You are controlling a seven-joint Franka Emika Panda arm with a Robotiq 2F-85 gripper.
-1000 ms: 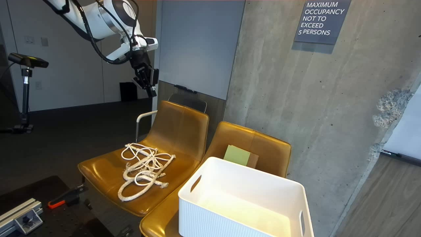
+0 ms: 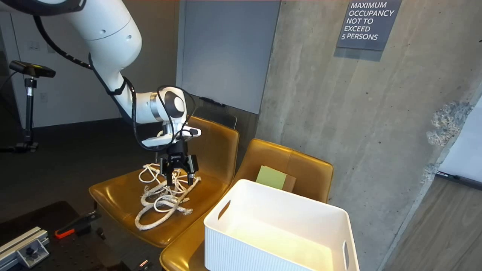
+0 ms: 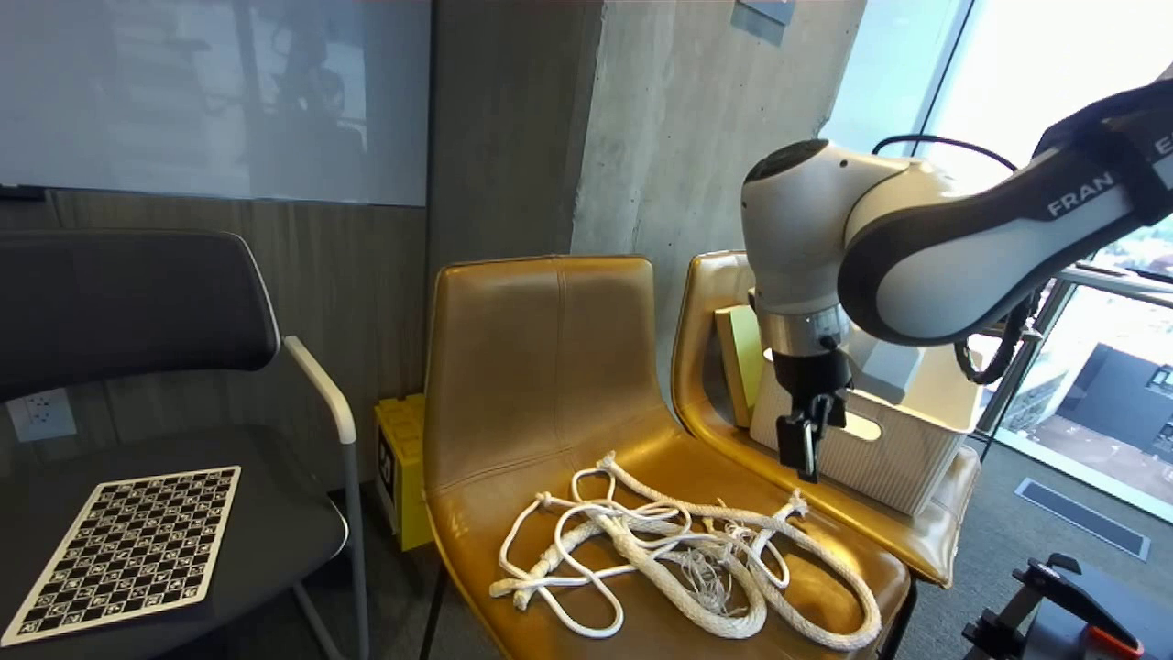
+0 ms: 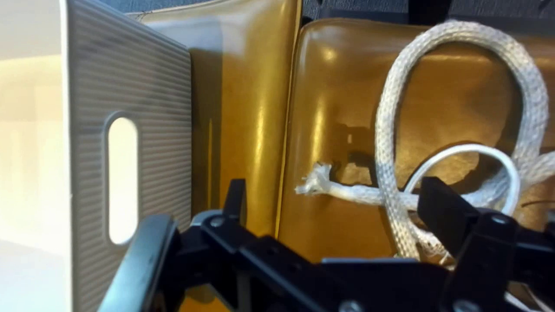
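Pale ropes, one thick and others thinner, lie tangled on the seat of a tan chair. My gripper points down above that seat, open, its fingers spread apart with nothing held between them. In the wrist view a thick rope loop and a frayed end show beyond the right finger. The second exterior view shows the gripper above the rope, near the side of the bin. Part of the tangle is hidden behind the fingers in the wrist view.
A white ribbed bin with handle slots stands on the neighbouring tan chair; its inside looks empty. Behind it a green board leans on the backrest. A dark chair holding a checkered board stands to the left in the second exterior view.
The arm has come down from high above the chair's backrest to just over the rope, and the gripper now points more straight down. Rope and bin look unmoved.
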